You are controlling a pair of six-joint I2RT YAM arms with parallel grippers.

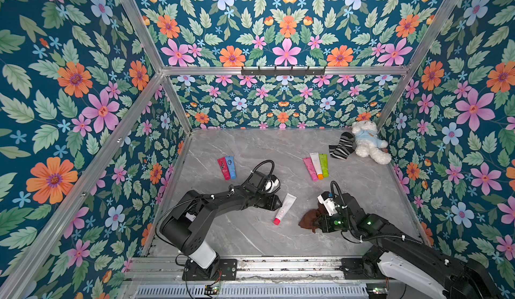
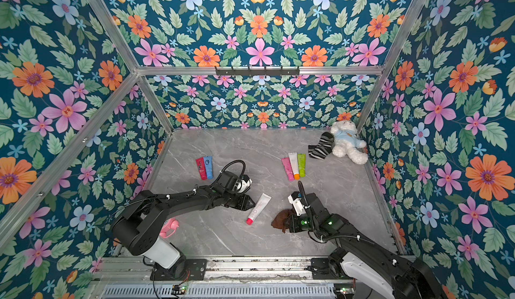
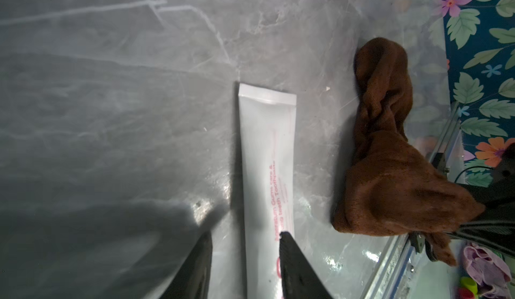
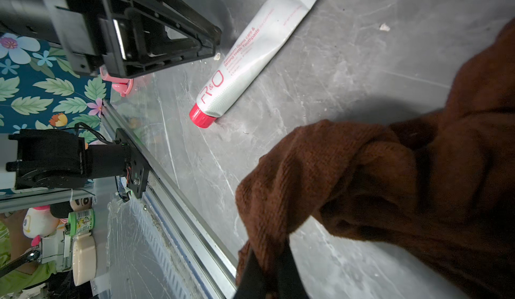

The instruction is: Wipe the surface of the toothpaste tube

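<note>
A white toothpaste tube (image 1: 284, 209) with a red cap lies on the grey table in the middle, its cap toward the front. My left gripper is open just left of the tube in the top views; in its wrist view the fingertips frame the tube's body from above, with no grip visible. My right gripper is shut on a bunched brown cloth (image 4: 343, 181), to the right of the tube and low over the table.
Red and blue tubes (image 1: 223, 168) lie back left; pink, white and green tubes (image 1: 324, 165) back right. A white plush bear (image 1: 367, 142) and striped socks (image 1: 341, 146) sit in the back right corner. A pink object (image 2: 169, 227) is front left.
</note>
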